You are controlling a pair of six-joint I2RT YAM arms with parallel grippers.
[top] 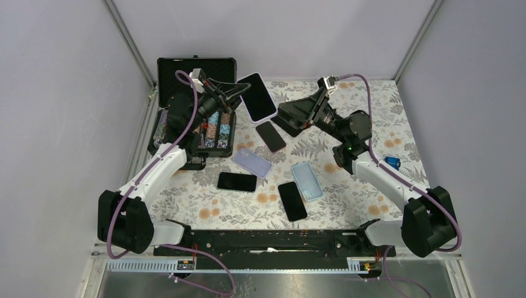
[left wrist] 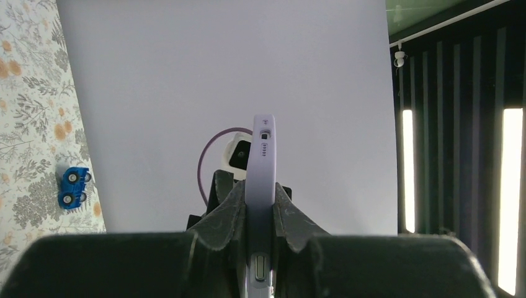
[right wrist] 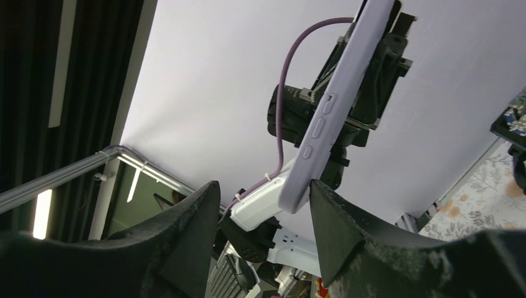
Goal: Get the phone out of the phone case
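A phone with a dark screen (top: 258, 99) is held up in its pale lavender case (left wrist: 260, 167); the case's edge and port cutouts show in the left wrist view. My left gripper is shut on the cased phone, one finger on each side. My right gripper is part open, its fingers spread around the space at the case's lower corner. That corner of the case (right wrist: 298, 189) appears close to one finger (right wrist: 329, 230); whether they touch I cannot tell. From above, my right gripper (top: 282, 115) is beside the phone's lower right corner.
Below on the floral cloth lie a lavender case (top: 253, 162), a light blue case (top: 307, 181) and several dark phones, among them one at the front (top: 292, 201). An open black box (top: 197, 81) stands behind the left arm. A blue toy car (top: 392, 162) sits far right.
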